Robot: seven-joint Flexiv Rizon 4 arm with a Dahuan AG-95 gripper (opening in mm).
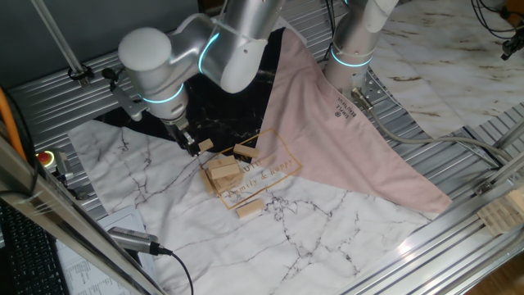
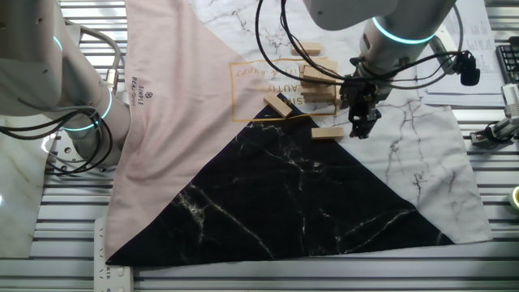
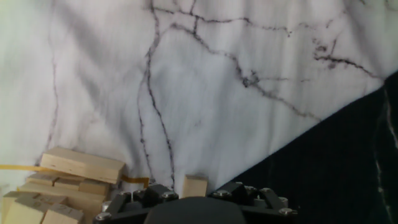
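My gripper (image 1: pixel 194 151) hangs low over the cloth, beside a small light wooden block (image 1: pixel 205 144). In the wrist view the fingers of the gripper stand apart at the bottom edge, and the small block (image 3: pixel 194 185) shows beyond the gap without touching either visible fingertip. From the opposite side, the block (image 2: pixel 328 132) lies on the cloth to the left of the gripper (image 2: pixel 362 126). A pile of wooden blocks (image 1: pixel 223 170) stands close by; the same pile (image 3: pixel 74 186) fills the lower left of the wrist view.
Two loose blocks lie apart from the pile: one block (image 1: pixel 246 152) by the black corner, another block (image 1: pixel 249 208) on the white part. The cloth (image 1: pixel 327 238) is slightly wrinkled. My own arm's base (image 1: pixel 350 70) stands at the back. Much white cloth is clear.
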